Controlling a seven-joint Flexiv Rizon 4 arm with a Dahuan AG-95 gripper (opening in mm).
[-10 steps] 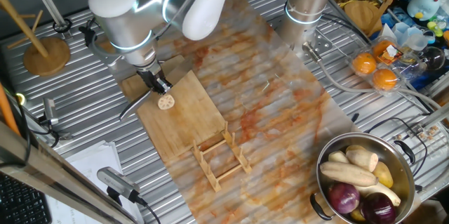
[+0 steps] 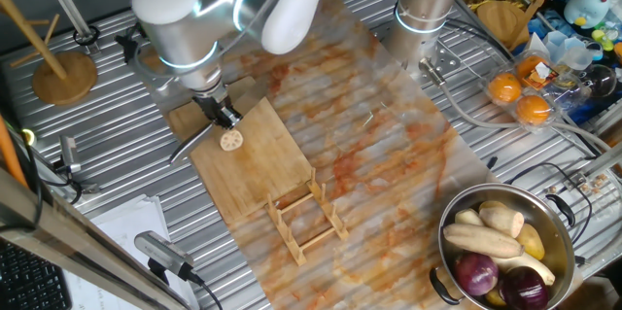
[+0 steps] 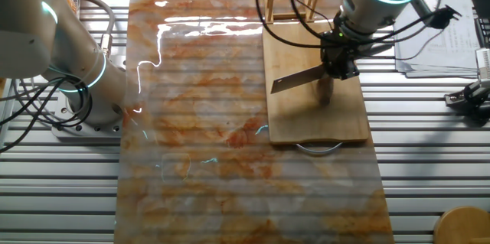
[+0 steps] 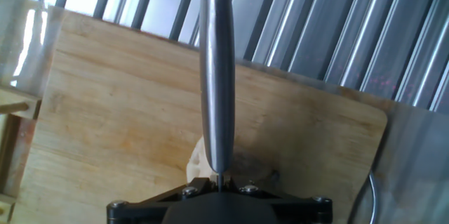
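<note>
My gripper is shut on a knife, whose metal handle (image 4: 217,76) sticks out past the fingers in the wrist view. In exterior view 2 the flat blade (image 3: 297,79) reaches out on the other side of the gripper (image 3: 337,66), over the cutting board. A pale piece of lotus root (image 2: 231,140), holes showing on its cut face, rests on the wooden cutting board (image 2: 258,169) right by the gripper (image 2: 222,119). In the wrist view the lotus root (image 4: 199,162) is partly covered by handle and fingers. Whether the blade touches it cannot be made out.
A small wooden rack (image 2: 309,224) stands at the board's edge. A steel pot (image 2: 449,252) with vegetables is at the lower right. The base of my own arm (image 2: 424,18) rises beyond the marbled mat (image 2: 389,169), whose middle is clear.
Within the last second, my gripper and the knife have shifted slightly to the right in exterior view 1. The lotus root appears displaced a tiny amount the same way.
</note>
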